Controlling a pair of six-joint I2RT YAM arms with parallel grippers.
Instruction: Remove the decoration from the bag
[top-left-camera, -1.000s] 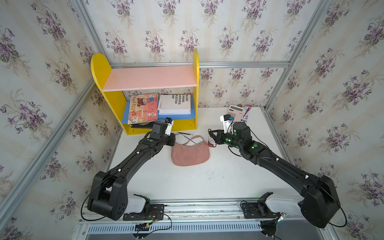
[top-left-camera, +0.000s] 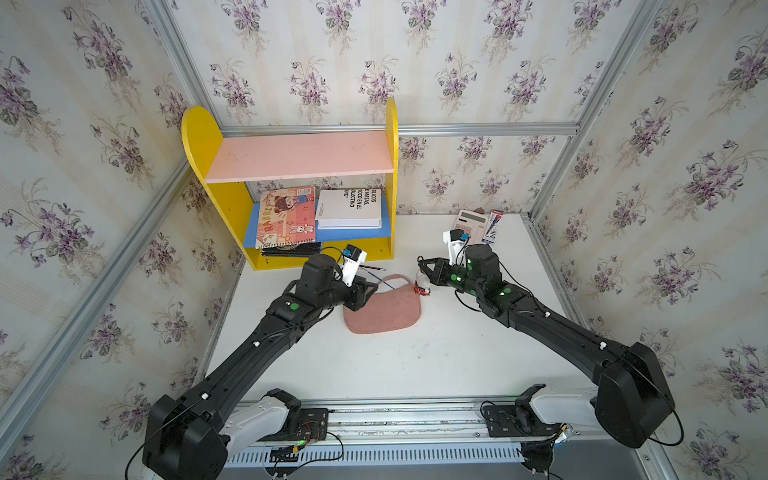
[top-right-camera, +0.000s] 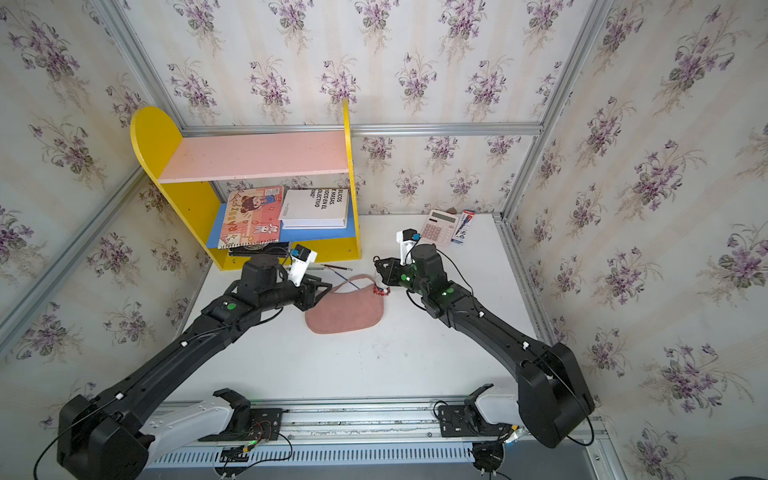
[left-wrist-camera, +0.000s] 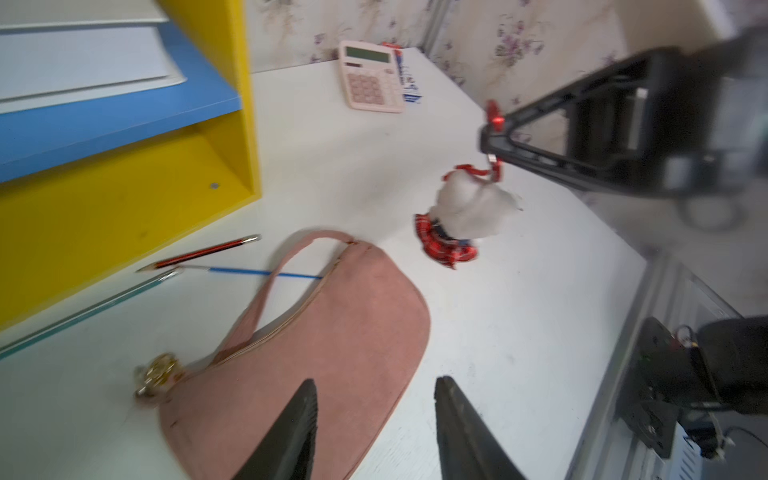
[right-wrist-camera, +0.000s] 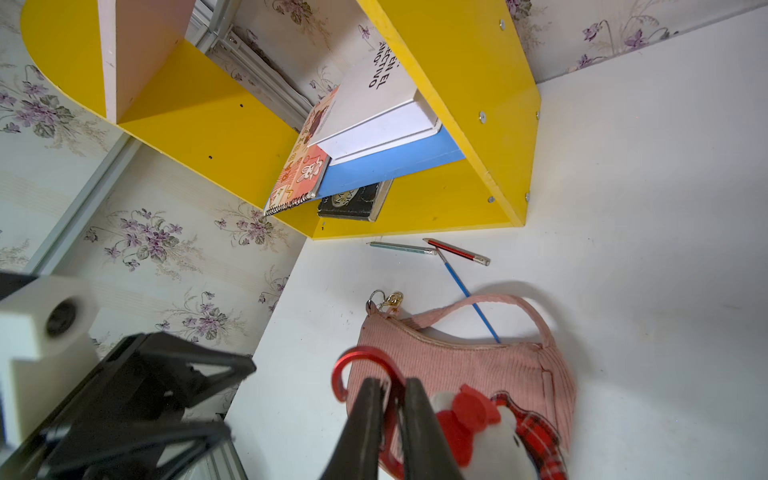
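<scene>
The pink bag (top-left-camera: 380, 316) lies flat on the table, a gold clasp (left-wrist-camera: 160, 372) at its left end in the left wrist view. My left gripper is over the bag with its fingers apart, nothing between them. My right gripper is shut on the decoration's red hook, holding the plush decoration (left-wrist-camera: 472, 208) with its white body and red plaid above the table, at the bag's right end in the top views.
Pencils (right-wrist-camera: 456, 252) and a blue brush (right-wrist-camera: 464, 288) lie between the bag and the yellow shelf (top-left-camera: 208, 152) holding books. A calculator (left-wrist-camera: 372, 76) is at the back right. The table front is clear.
My left arm has moved right and forward from the shelf side to over the bag. The right gripper and the hanging decoration have barely moved.
</scene>
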